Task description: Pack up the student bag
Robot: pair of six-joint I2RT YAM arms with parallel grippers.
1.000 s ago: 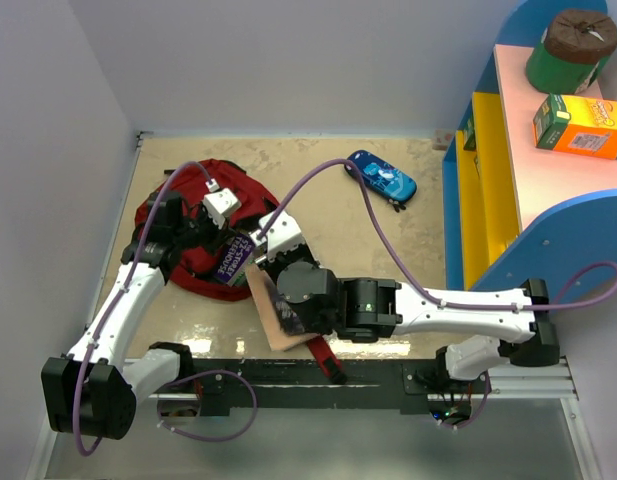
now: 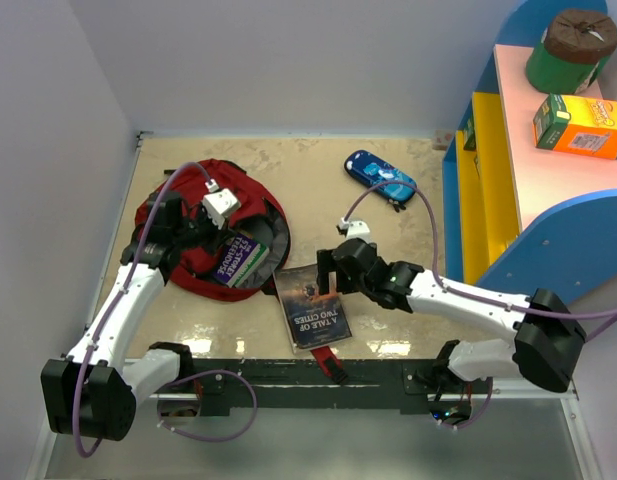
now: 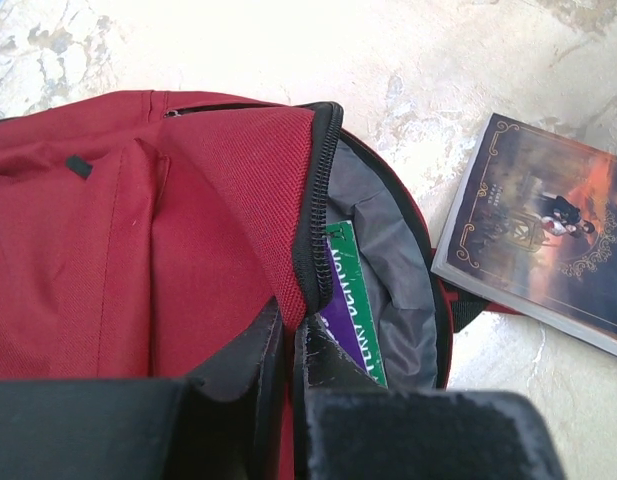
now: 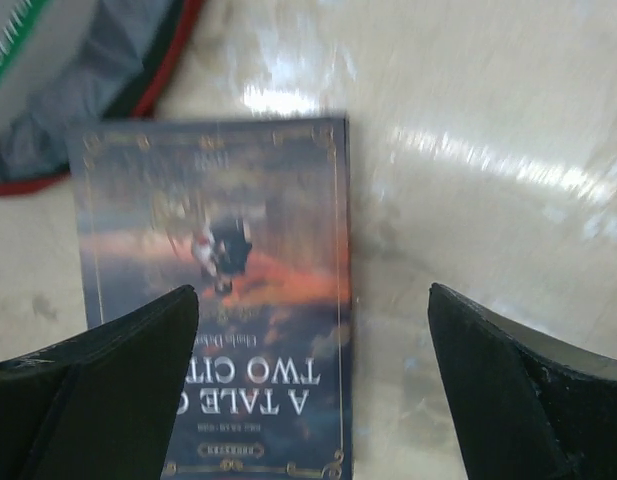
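The red bag (image 2: 213, 290) lies on the left of the table, its mouth held up and its grey lining (image 3: 383, 290) showing. My left gripper is shut on the zipped edge of the bag's opening. Inside the bag sits a purple and green book (image 2: 242, 260). The dark book A Tale of Two Cities (image 2: 313, 312) lies flat on the table in front of the bag, beside its opening. Over the table to the right of that book my right gripper stands open, nothing between its fingers. A blue pencil case (image 2: 380, 178) lies at the back.
A shelf unit (image 2: 578, 240) with blue sides stands on the right, carrying an orange and green box (image 2: 580, 125) and a green and brown pot (image 2: 571, 50). A red strap (image 2: 328, 362) hangs over the front edge. The table between the bag and the pencil case is bare.
The dark book was tilted up in my right gripper and now lies flat on the table, released. My right arm has drawn back to the right. The left arm stays put.
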